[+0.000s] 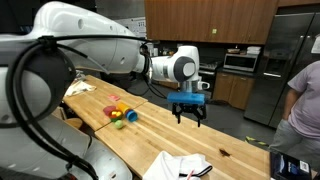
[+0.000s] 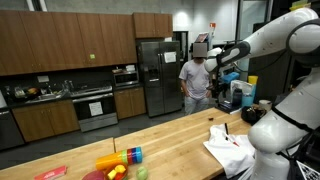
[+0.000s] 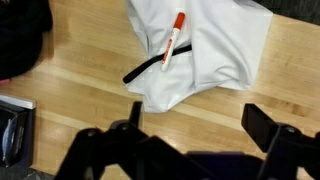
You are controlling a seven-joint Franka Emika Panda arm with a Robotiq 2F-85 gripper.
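High over the wooden table, my gripper (image 1: 188,120) stands open, with nothing between its fingers. In the wrist view the gripper has its dark fingers wide apart, one at each side of the lower frame. Beyond them a white cloth (image 3: 215,50) lies spread on the table. On the cloth rests a red and white marker (image 3: 174,40), with a black strap-like strip (image 3: 150,67) crossing near its lower end.
Toy fruit (image 2: 115,172) and a coloured cylinder (image 2: 120,158) lie toward the table's far end. A dark box (image 3: 12,135) and black cloth (image 3: 25,35) sit at the wrist view's left. A person (image 2: 195,75) stands beside the table. Its middle is clear.
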